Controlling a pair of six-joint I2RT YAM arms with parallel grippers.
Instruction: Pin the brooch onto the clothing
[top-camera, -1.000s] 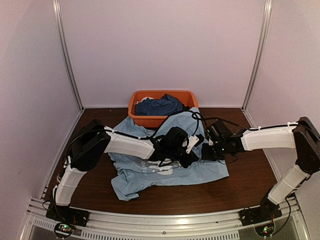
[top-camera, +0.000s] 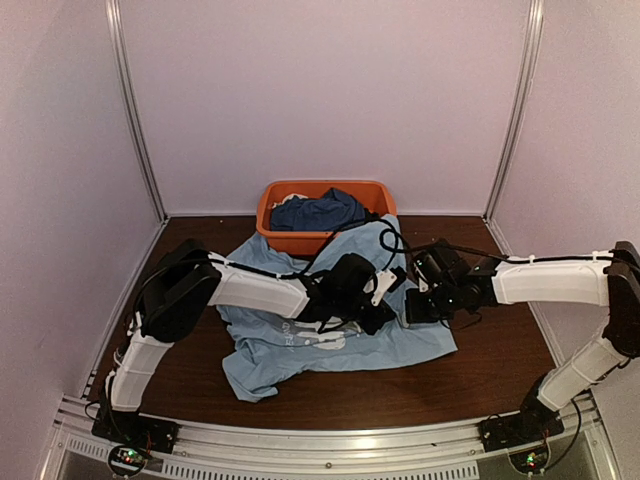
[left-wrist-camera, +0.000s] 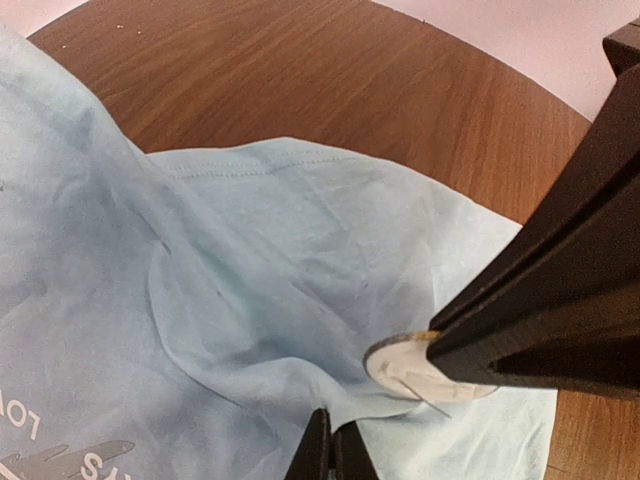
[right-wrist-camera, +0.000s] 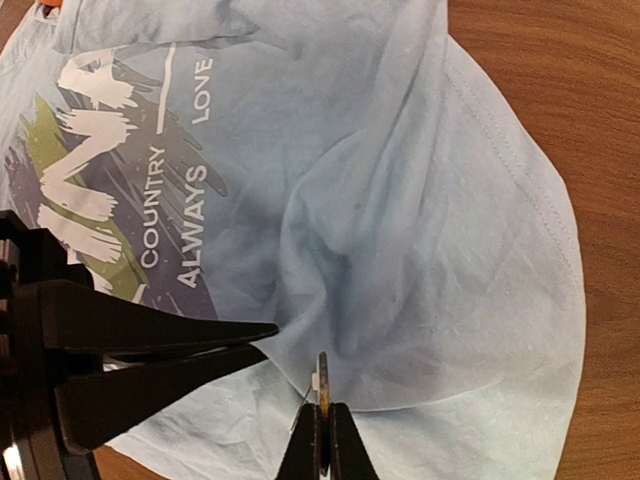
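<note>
A light blue printed shirt (top-camera: 290, 360) lies spread on the table. My left gripper is shut on a raised fold of it, seen as a pinched ridge in the left wrist view. Just to the right, my right gripper is shut on the thin brooch (right-wrist-camera: 323, 380), which stands edge-on in the right wrist view. In the left wrist view, the pale round face of the brooch (left-wrist-camera: 410, 368) shows beside the fold. Its fine pin (right-wrist-camera: 301, 408) lies on the side toward the fold; whether it passes through cloth I cannot tell.
Behind the shirt stands an orange bin (top-camera: 330, 189) with dark blue cloth (top-camera: 320, 210) inside. Black cables (top-camera: 440, 247) loop over both grippers. Bare brown table (top-camera: 500, 375) shows at the right and front.
The right arm has shifted slightly to the right, its gripper with it. The left arm and the shirt stay in place.
</note>
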